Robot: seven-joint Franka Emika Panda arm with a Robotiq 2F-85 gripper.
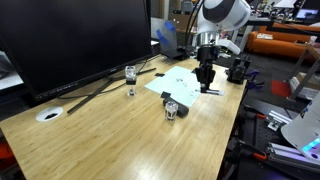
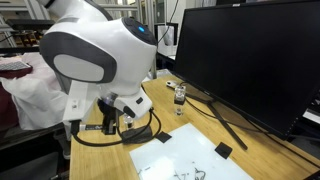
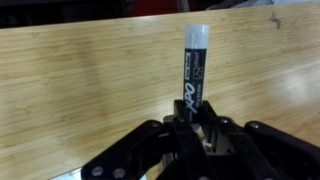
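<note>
A black Expo marker (image 3: 194, 68) with a pale grey end is held in my gripper, its length pointing away from the fingers over bare wood. In exterior view 1 my gripper (image 1: 206, 88) is above the table at the right edge of the white sheet (image 1: 180, 82). The marker (image 1: 213, 92) sticks out there towards the right. In exterior view 2 the arm's large white wrist blocks much of the scene, and the white sheet (image 2: 185, 158) lies beside it with faint dark marks on it.
A dark block (image 1: 176, 103) and a clear cup-like object (image 1: 171, 111) stand near the sheet. Farther back are a bottle-like object (image 1: 130, 80) and a large black monitor (image 1: 85, 45). A white round item (image 1: 48, 114) lies left. The front left table is clear.
</note>
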